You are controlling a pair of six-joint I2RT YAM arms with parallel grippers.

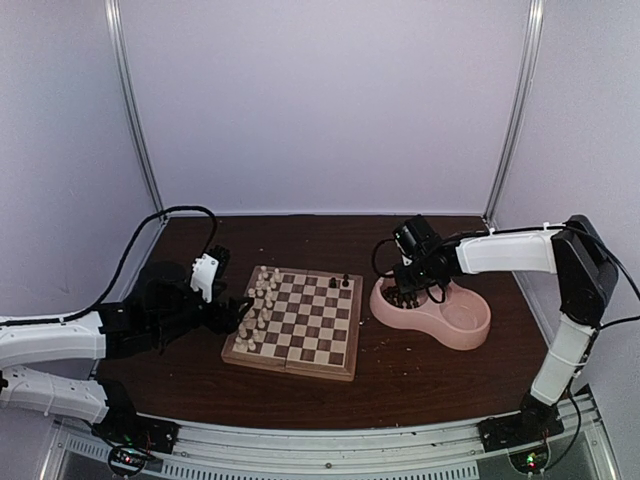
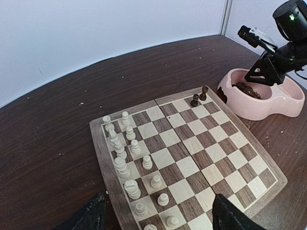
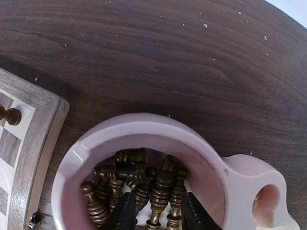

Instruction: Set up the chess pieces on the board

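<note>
White pieces (image 2: 135,147) stand in two rows along the left side of the chessboard (image 1: 308,323). Two dark pieces stand at its far right corner: a taller one (image 2: 204,93) on the outer row and a shorter one (image 2: 194,100) inward of it. The other dark pieces (image 3: 163,189) lie heaped in the round bowl of the pink dish (image 3: 139,125). Over that heap is my right gripper, its fingers part open with a gap between the tips; no piece is seen gripped. My left gripper stands open and empty by the board's left edge.
The dish's second bowl (image 1: 464,311) is empty. Dark table (image 1: 430,385) is clear in front of the board and dish, and behind them. The dish's pink rim rises around the heaped pieces, close to the board's right edge.
</note>
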